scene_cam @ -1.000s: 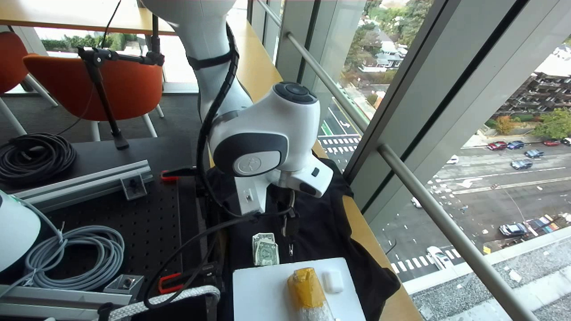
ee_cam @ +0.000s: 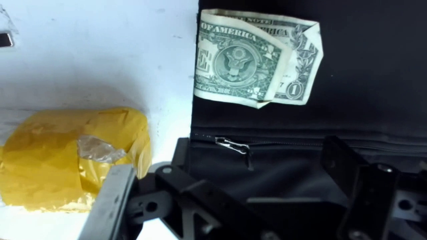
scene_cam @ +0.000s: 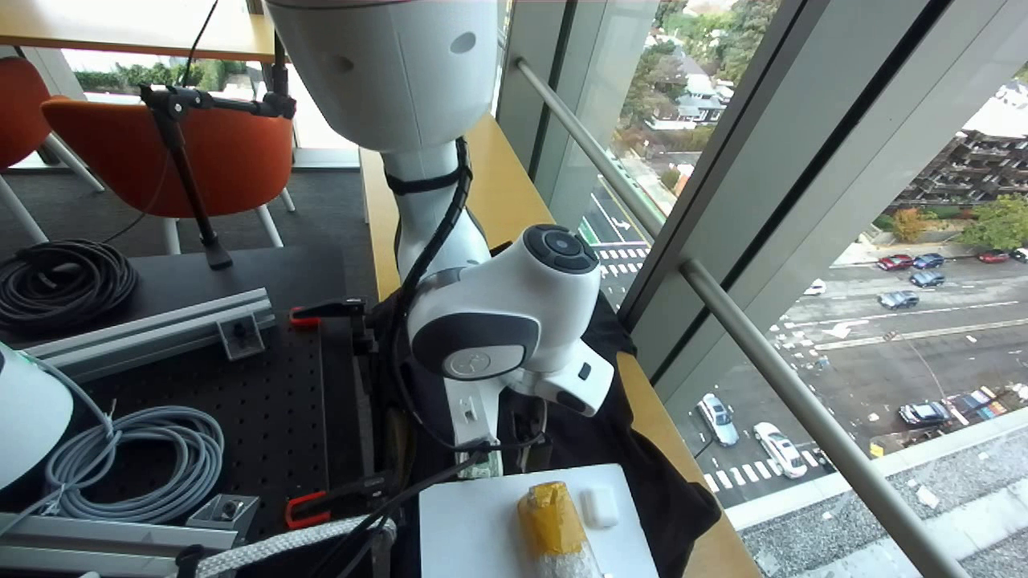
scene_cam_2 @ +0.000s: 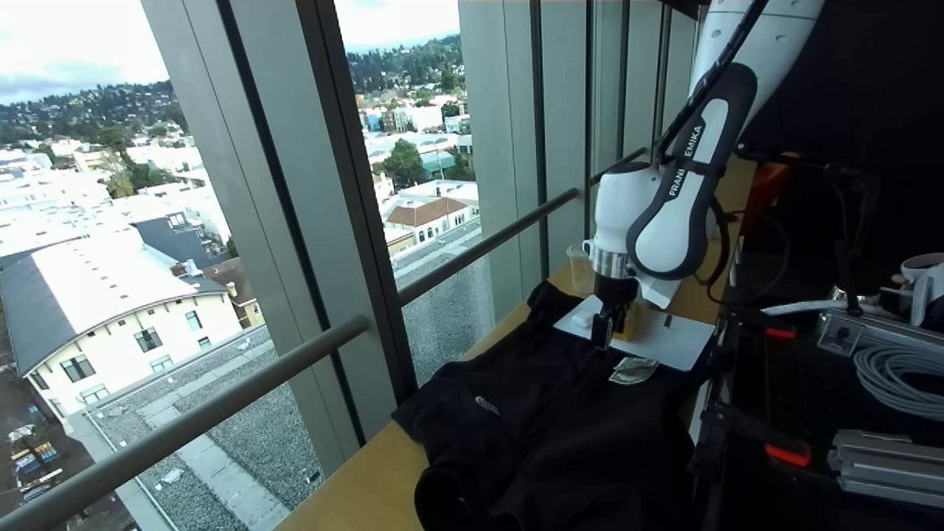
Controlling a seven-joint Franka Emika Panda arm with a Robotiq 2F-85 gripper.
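In the wrist view my gripper stands open, its black fingers far apart over the black jacket [ee_cam: 368,80]. Between the fingertips lies a zipper pull [ee_cam: 232,144], with the fabric beneath and nothing held. A folded dollar bill [ee_cam: 240,62] rests on the jacket against the edge of the white board [ee_cam: 100,60], beyond the gripper. On the board, beside the left finger, is a yellow-taped bundle [ee_cam: 60,160]. Exterior view 2 has the gripper [scene_cam_2: 608,335] low, near the board's edge. The arm hides most of the bill in exterior view 1.
A small white case [scene_cam: 599,506] sits on the board by the bundle. A clear cup [scene_cam_2: 581,268] stands behind, near the window rail [scene_cam_2: 495,243]. Black cable and red-handled clamps [scene_cam: 308,509] line the table's other side. Most of the jacket [scene_cam_2: 549,425] is clear.
The arm has come lower and closer to the white board, now covering most of the bill in exterior view 1. The board, bundle and white case have stayed put.
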